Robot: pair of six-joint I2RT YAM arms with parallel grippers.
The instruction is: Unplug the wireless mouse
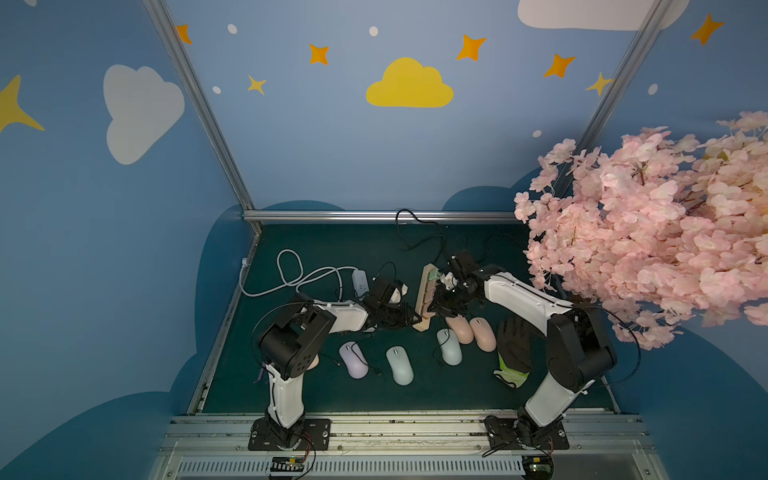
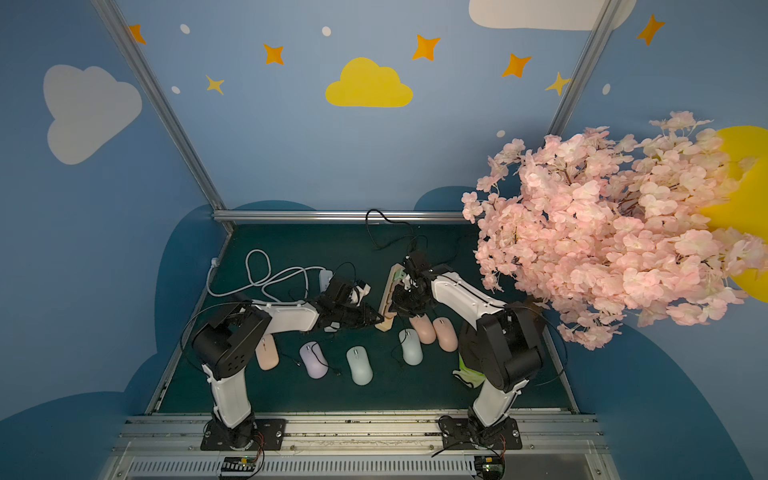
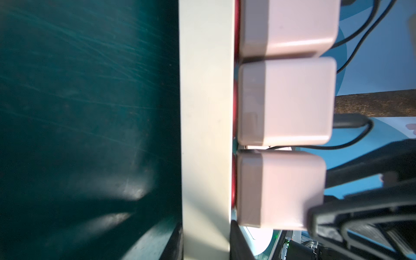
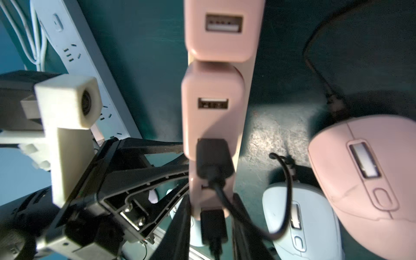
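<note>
A cream power strip with pink USB chargers [image 4: 213, 125] stands mid-table. My left gripper is shut on the strip [image 3: 205, 121], which runs upward through the left wrist view, chargers along its right side. My right gripper is part open around the lowest black USB plug [image 4: 213, 225] and end of the chargers; whether it touches them is unclear. A second black plug [image 4: 214, 158] sits just above. A pink mouse [image 4: 364, 190] and a pale blue mouse [image 4: 299, 225] lie right of the strip.
A white power strip [image 4: 82, 56] with coiled cable lies to the left. More mice [image 1: 399, 364] sit along the front. A glove [image 1: 514, 352] lies at front right, under pink blossom branches [image 1: 640, 232]. The back middle holds loose black cables.
</note>
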